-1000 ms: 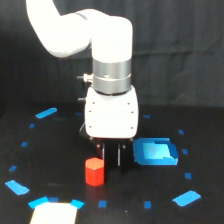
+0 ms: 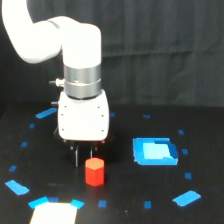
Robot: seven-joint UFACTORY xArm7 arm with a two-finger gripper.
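A red six-sided block (image 2: 95, 173) sits on the dark table just left of the middle. My gripper (image 2: 83, 155) hangs pointing down close behind the red block and slightly to its left in the camera view. Its two thin dark fingers stand apart, open, with only dark background showing between them. The right fingertip overlaps or nearly meets the red block's top edge in the picture; whether they touch I cannot tell.
To the right lies a shallow blue tray (image 2: 136, 152) with a bright whitish patch inside. A pale block (image 2: 53, 213) is cut off by the bottom edge. Blue tape pieces (image 2: 187, 198) and small marks dot the table. Dark table between red block and tray looks clear.
The gripper has shifted left, from right of the red block to slightly left of it. The red block and tray have kept their places; the patch inside the tray looks whiter.
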